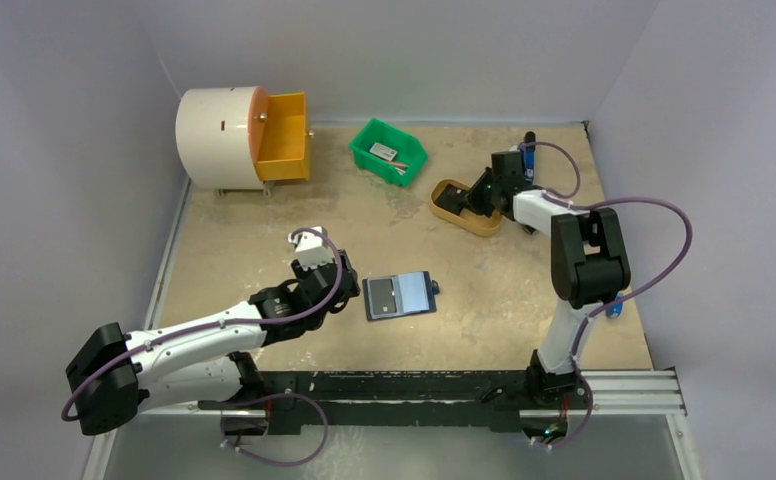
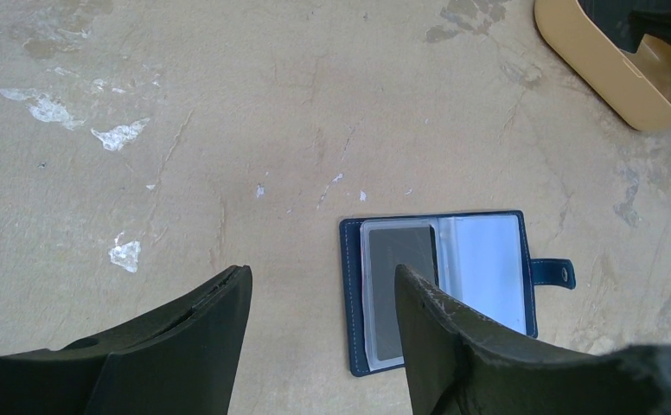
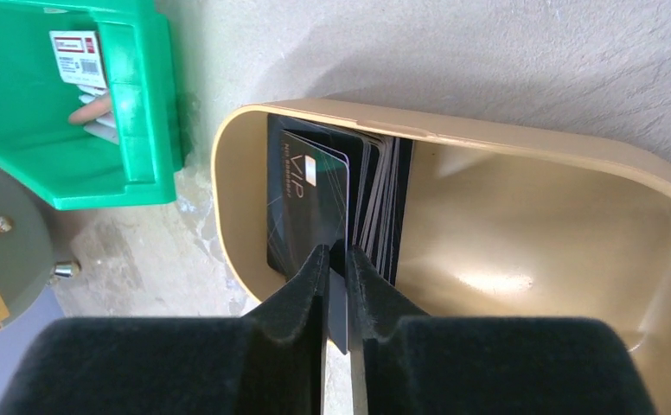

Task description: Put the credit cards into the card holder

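Note:
The card holder [image 2: 349,298] lies spread open on the table, dark blue with clear sleeves and a grey card in the left one. Beside it, my left gripper stands open and empty, its right finger overlapping the holder in the left wrist view. Several dark cards [image 3: 384,203] lean in a row inside the tan tray [image 3: 505,233]. At the front of the row, a black VIP card [image 3: 315,194] has its right edge between the fingertips of my right gripper. Only a narrow gap shows there; whether both fingers press the card, I cannot tell.
A green bin [image 1: 409,152] with small items stands behind the tan tray. At the back left is a white drum [image 1: 214,140] with a yellow drawer [image 1: 284,140]. A blue-handled tool [image 1: 530,160] lies near the right arm. The middle of the table is clear.

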